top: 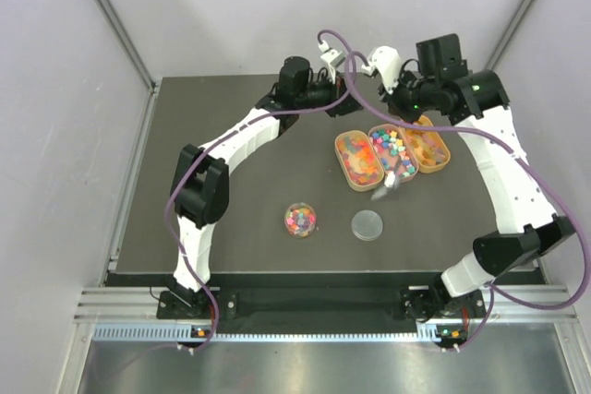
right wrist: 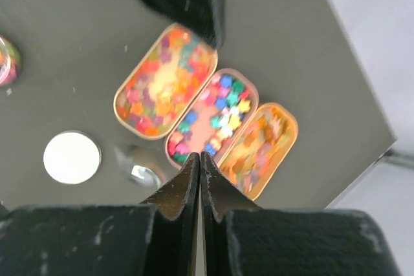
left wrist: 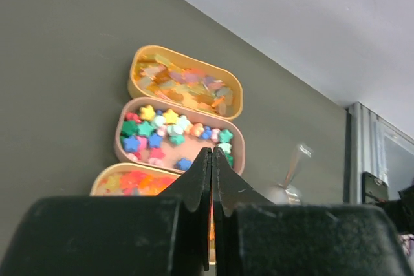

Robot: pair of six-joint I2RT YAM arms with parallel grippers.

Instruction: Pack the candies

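Three trays sit side by side: an orange tray (right wrist: 151, 136) of mixed candies, a pink tray (left wrist: 194, 148) with star candies grouped mostly at one end, and a yellow-orange tray (right wrist: 283, 153). A clear, silvery container (top: 388, 184) shows as a motion-blurred shape at the near end of the pink tray, free of both grippers; whether it touches anything I cannot tell. My left gripper is shut, nothing between its fingers. Likewise shut and empty, my right gripper hangs over the far right of the trays.
A clear round jar (top: 300, 220) of colored candies stands nearer the front. Right of it a round lid (top: 367, 225) lies flat. Both arms reach close together at the back, cables looping over them. The table's left side is clear.
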